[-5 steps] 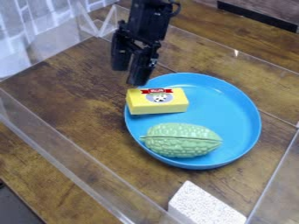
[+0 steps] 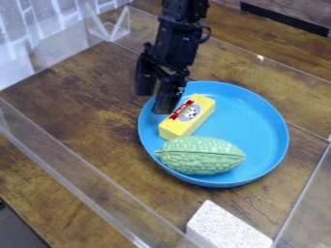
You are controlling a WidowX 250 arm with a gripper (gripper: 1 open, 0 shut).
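My black gripper is open, its fingers hanging over the left back part of a blue plate, just behind a yellow box with a red and white label. The box lies on the plate at a diagonal, close by or against the fingertips; whether they touch is unclear. A green bumpy gourd lies on the front of the plate.
A white speckled block sits at the front right. Clear walls surround the wooden surface, whose left part is free.
The gripper has moved lower toward the plate. The yellow box has turned from lying crosswise to a diagonal and shifted slightly right.
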